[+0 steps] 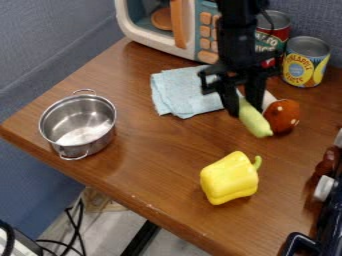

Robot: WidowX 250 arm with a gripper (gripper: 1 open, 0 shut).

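Observation:
The black gripper (239, 88) is at the upper right of centre in the camera view, shut on a pale yellow-green elongated vegetable (253, 120) that hangs tilted just left of a brown-red tomato-like object (282, 116). A folded light blue cloth (179, 95) lies behind on the left. A steel pot (78, 124) stands at the left, and a yellow bell pepper (229, 180) lies at the front.
Two cans, a red one (271, 30) and a yellow one (306, 63), stand at the back right, beside a toy microwave (178, 22). Dark utensils (306, 239) line the right edge. The table's middle is clear.

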